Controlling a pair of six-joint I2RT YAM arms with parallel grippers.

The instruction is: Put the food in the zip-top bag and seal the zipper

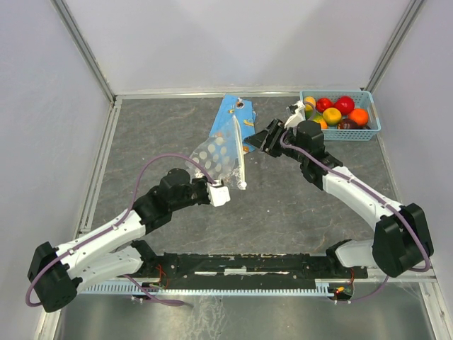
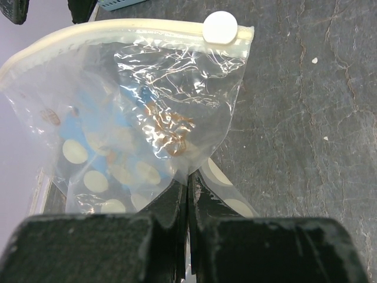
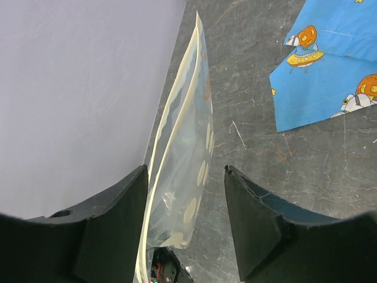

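A clear zip top bag (image 1: 220, 155) with pale dots is held up above the table, its cream zipper edge facing right. In the left wrist view my left gripper is shut on the gathered film of the bag (image 2: 177, 100), and a round white slider (image 2: 220, 28) sits at one end of the zipper. Seen from the right wrist, the zipper (image 3: 168, 147) shows two strips slightly apart, towards the left. My right gripper stands open beside the zipper edge, with the bag's mouth reaching behind its left finger.
A blue printed cloth or sheet (image 1: 239, 113) lies on the table behind the bag. At the back right stands a light blue basket (image 1: 354, 134) holding several fruits and vegetables, among them a red one (image 1: 345, 105). The table's front right is clear.
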